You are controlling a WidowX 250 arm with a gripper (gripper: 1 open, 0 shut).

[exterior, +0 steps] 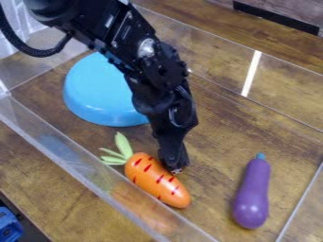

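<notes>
A toy carrot (157, 180) with green leaves lies near the front, along a clear plastic wall. My black gripper (175, 163) reaches down just behind it, its fingertips low at the carrot's upper right side. Whether it is open or shut, or touches the carrot, I cannot tell. A purple toy eggplant (252, 197) lies to the right, apart from the gripper.
A blue bowl (91, 89) sits at the upper left, partly behind the arm. Clear plastic walls (51, 142) border the wooden surface. Bare wood lies to the right of the gripper, above the eggplant.
</notes>
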